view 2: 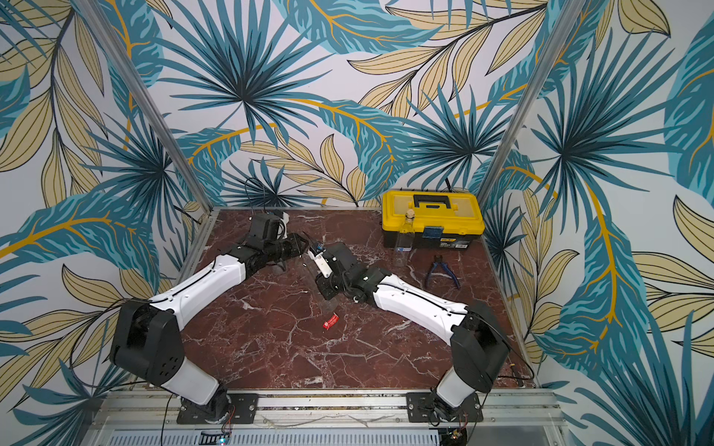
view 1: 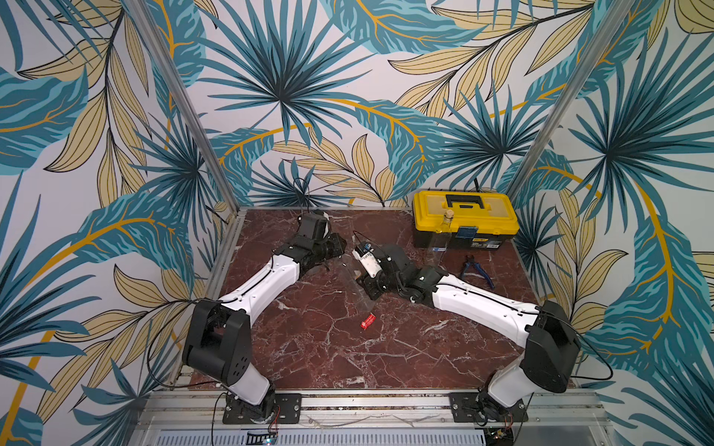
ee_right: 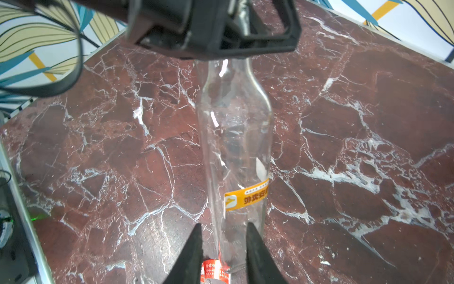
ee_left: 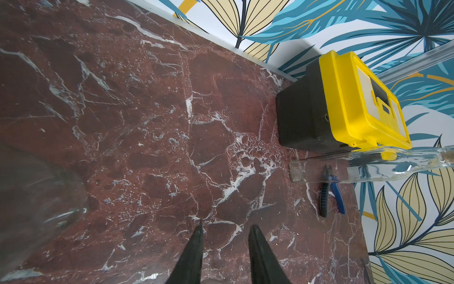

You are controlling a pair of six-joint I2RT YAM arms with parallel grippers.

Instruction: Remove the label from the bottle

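Observation:
A clear glass bottle hangs tilted over the table, best seen in the right wrist view. My left gripper is shut on its neck; its black fingers wrap the neck at the top of the right wrist view. An orange label with white writing is on the lower body of the bottle. My right gripper is open near the bottle's lower end, its fingertips apart and below the label in the view. Whether they touch the glass, I cannot tell. A red label piece lies on the table.
A second clear bottle stands in front of the yellow toolbox at the back right. Blue-handled pliers lie near it. The front of the marble table is free.

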